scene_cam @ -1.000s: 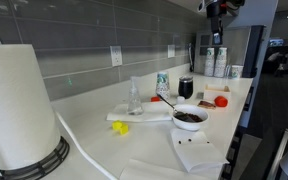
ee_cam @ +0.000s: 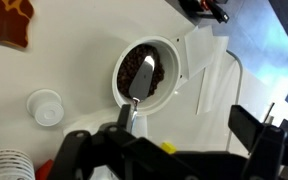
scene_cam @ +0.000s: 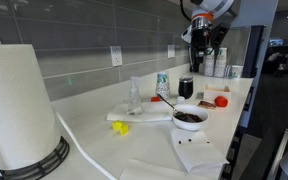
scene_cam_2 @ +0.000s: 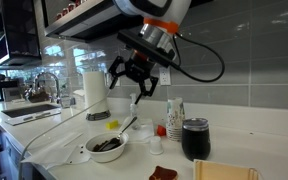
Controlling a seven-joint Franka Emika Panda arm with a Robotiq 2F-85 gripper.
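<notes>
My gripper is open and empty, held in the air above the counter. In exterior view 1 the gripper (scene_cam: 206, 52) appears high at the back, above the black tumbler. The white bowl (ee_cam: 175, 61) contains dark, bean-like pieces (ee_cam: 158, 72). A spoon (ee_cam: 142, 78) rests in it, its handle leaning over the rim toward my fingers in the wrist view. Exterior view 2 has the same bowl (scene_cam_2: 106, 155) on the counter below the gripper (scene_cam_2: 131, 75), with clear space between them.
Around the bowl stand a black tumbler (scene_cam_2: 196, 139), a small white cup (ee_cam: 45, 107), a patterned cup (scene_cam: 163, 84) and a clear glass (scene_cam: 135, 97). A yellow object (scene_cam: 120, 128) and a paper towel roll (scene_cam: 19, 105) are further left. White sheets (scene_cam: 198, 151) lie near the front edge.
My gripper has come lower and slightly left in exterior view 1, with more of the arm now in sight. The bowl, spoon and other counter items have not moved.
</notes>
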